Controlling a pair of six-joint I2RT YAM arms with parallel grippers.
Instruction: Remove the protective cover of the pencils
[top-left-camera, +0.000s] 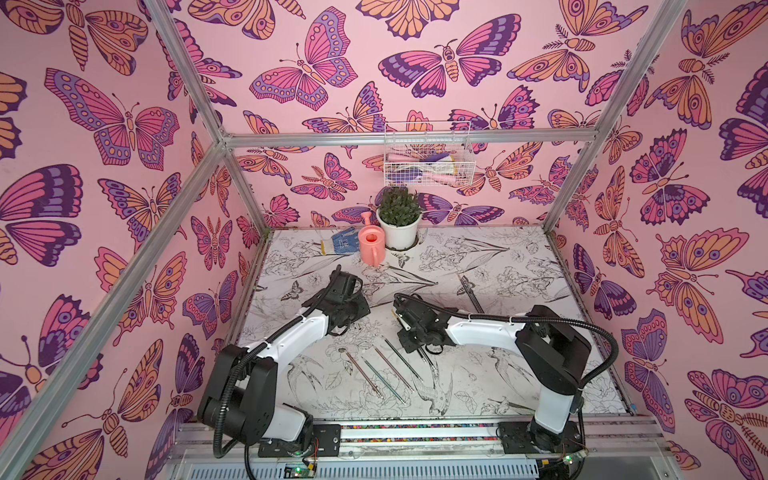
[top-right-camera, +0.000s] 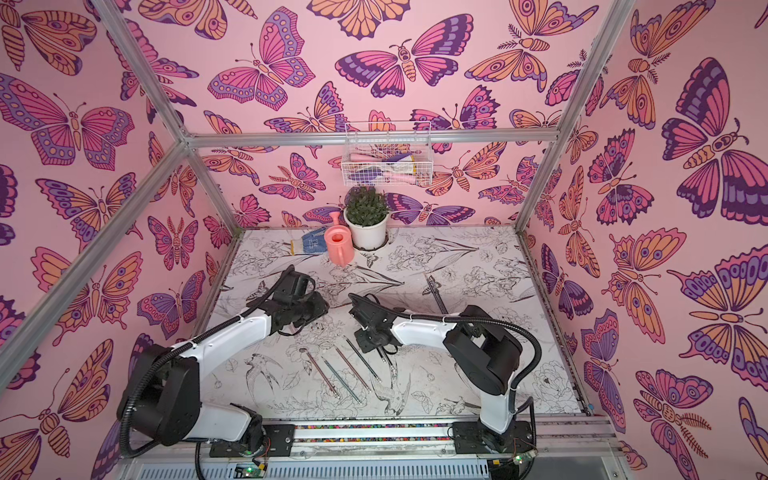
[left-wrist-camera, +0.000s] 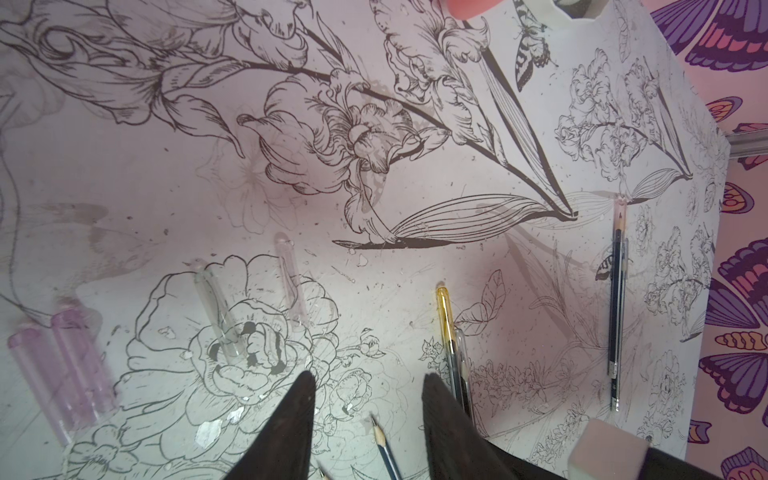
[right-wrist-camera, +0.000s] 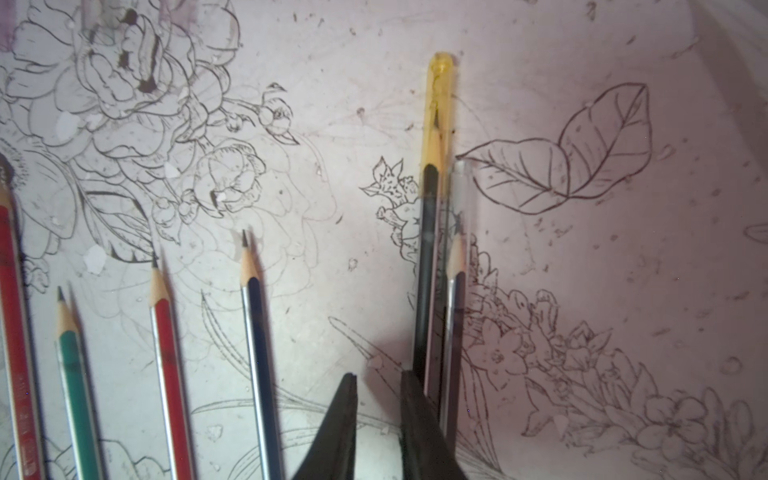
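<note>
My right gripper is low beside two dark pencils, its fingers apart, nothing clearly held. One pencil (right-wrist-camera: 425, 248) has a yellow cover (right-wrist-camera: 440, 80); the one beside it (right-wrist-camera: 452, 344) has a clear cover (right-wrist-camera: 461, 180). Uncovered red, green and blue pencils (right-wrist-camera: 258, 344) lie to the left. My left gripper hangs open over the table, with several loose pink and clear covers (left-wrist-camera: 84, 360) in its wrist view. Two further dark pencils (left-wrist-camera: 616, 296) lie farther right.
At the back stand a pink watering can (top-left-camera: 371, 249) and a potted plant (top-left-camera: 400, 233), beside a blue glove. A wire basket (top-left-camera: 428, 172) hangs on the back wall. The table's right back is clear.
</note>
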